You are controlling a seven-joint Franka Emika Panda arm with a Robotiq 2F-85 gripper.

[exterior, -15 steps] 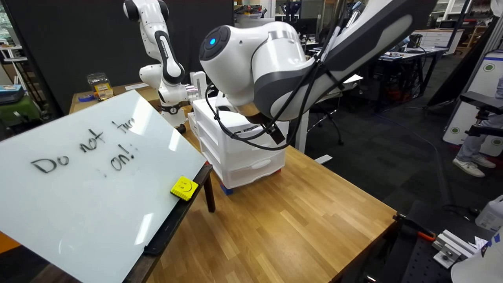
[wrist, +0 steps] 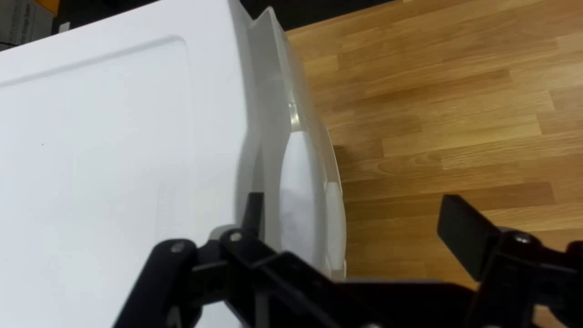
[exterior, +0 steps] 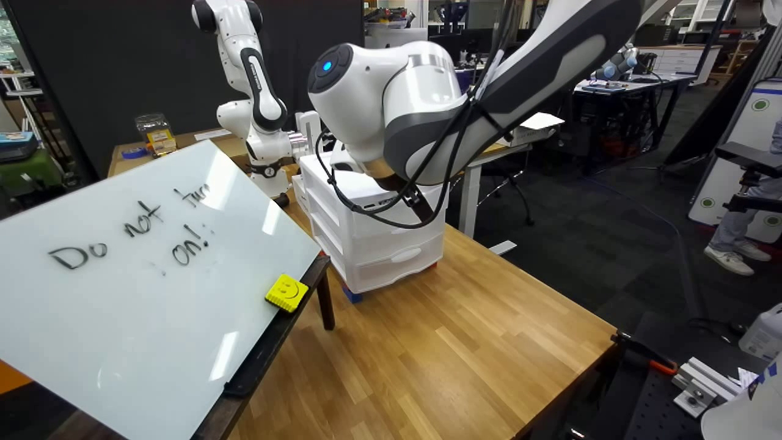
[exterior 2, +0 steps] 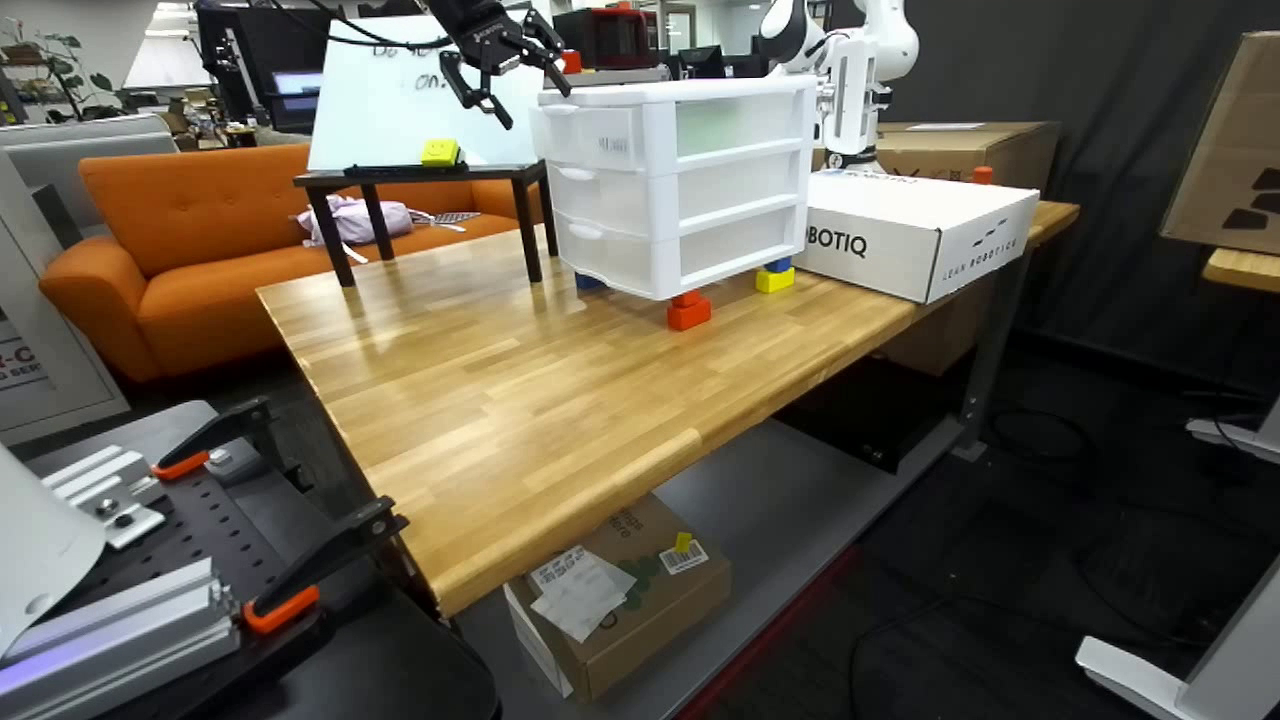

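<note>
A white three-drawer plastic cabinet point(exterior 2: 666, 192) stands at the back of the wooden table, raised on coloured blocks. My gripper point(exterior 2: 533, 103) is by the upper front edge of it, fingers spread and pointing down. In the wrist view the open gripper has its left finger point(wrist: 253, 214) over the edge of the cabinet top and its right finger point(wrist: 462, 229) out over the table. Between them lie the white handles point(wrist: 300, 191) on the drawer fronts, with nothing gripped. Whether the left finger touches the cabinet cannot be told. The arm hides part of the cabinet front in exterior view 1.
A whiteboard point(exterior: 146, 293) with writing and a yellow smiley eraser point(exterior: 286, 293) leans on a small dark stand beside the cabinet. A white Robotiq box point(exterior 2: 918, 228) sits on its other side. The front of the table point(exterior 2: 480, 408) is clear.
The arm has shifted slightly left in exterior view 1, and the visible dark gripper part has moved left with it. The cabinet, whiteboard and eraser look unmoved.
</note>
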